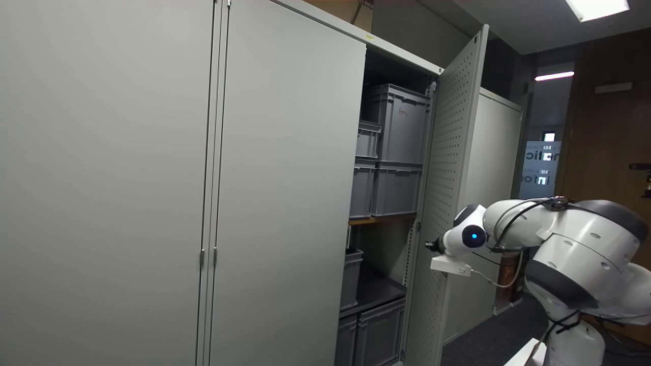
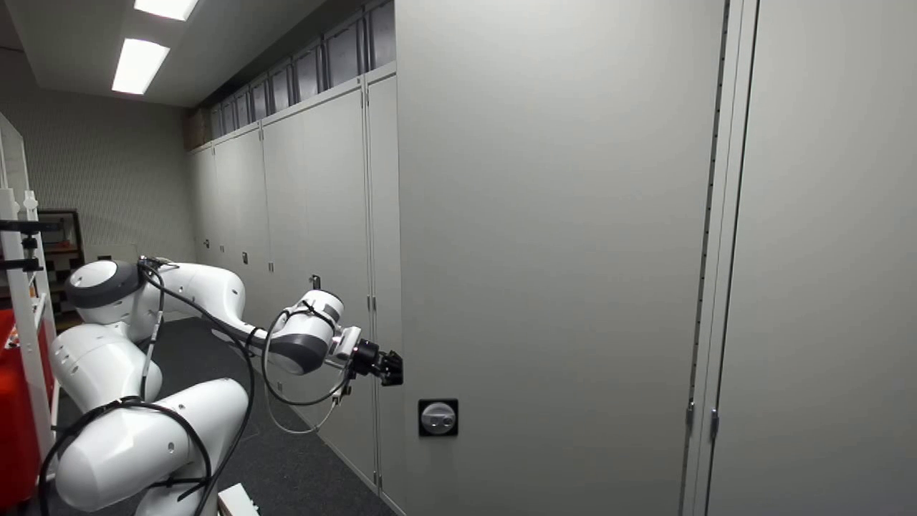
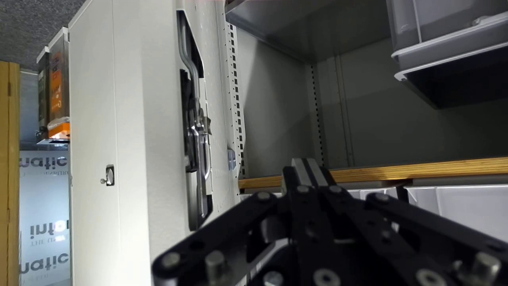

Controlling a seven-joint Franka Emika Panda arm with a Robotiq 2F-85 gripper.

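A tall grey cabinet has its perforated right door standing open, seen in exterior view 1. Beside the inner face of that door is my gripper. The wrist view shows it shut, with its fingertips together and nothing visible between them. To their left runs the door's edge, with a metal latch mechanism on it. Exterior view 2 shows the gripper at the near edge of a grey door; whether it touches is unclear.
Grey bins fill the upper shelves, and more sit lower down. A wooden shelf edge crosses behind the fingertips in the wrist view. The other cabinet door is closed. A round door handle lies below right of the gripper.
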